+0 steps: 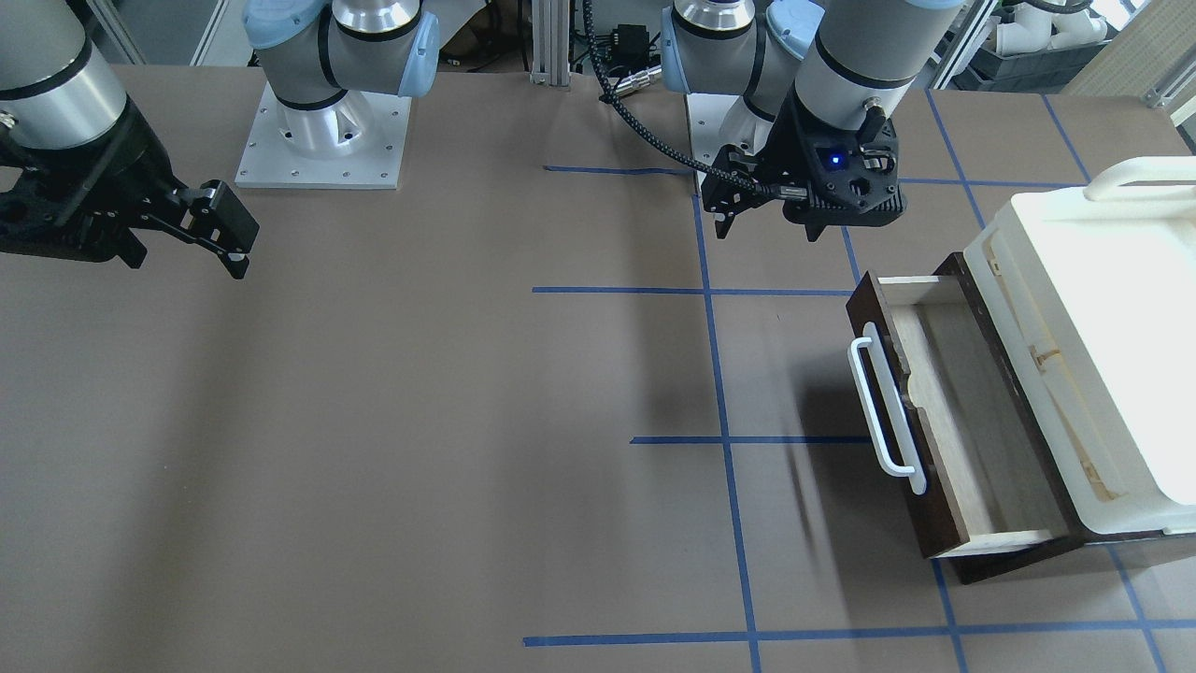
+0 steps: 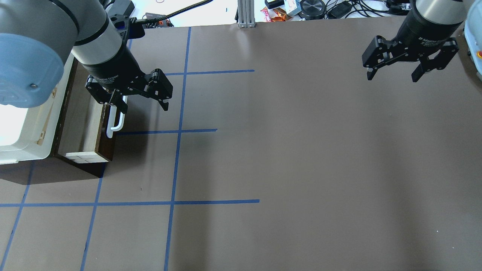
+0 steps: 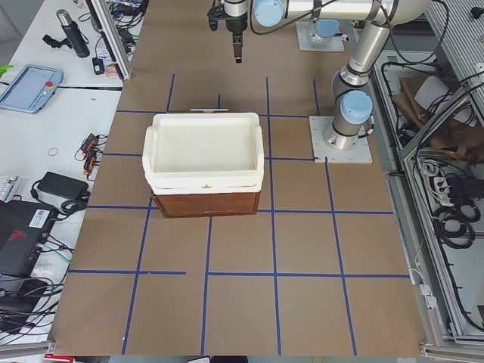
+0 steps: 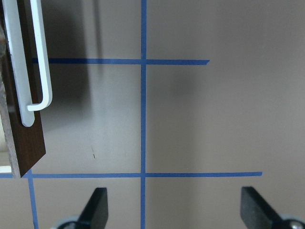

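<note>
A dark wooden cabinet with a white tray [image 3: 203, 151] on top stands on the right in the front view. Its drawer [image 1: 964, 404] is pulled out and empty, with a white bar handle [image 1: 880, 404] on its face. My gripper is open and empty, raised above the floor beside the drawer; in the wrist view the handle [image 4: 43, 62] lies at upper left, apart from the fingers.
A second arm's black gripper [image 2: 393, 67] hangs over the other side of the floor. Robot bases [image 1: 320, 157] stand at the back. The taped floor [image 1: 505, 449] left of the cabinet is clear.
</note>
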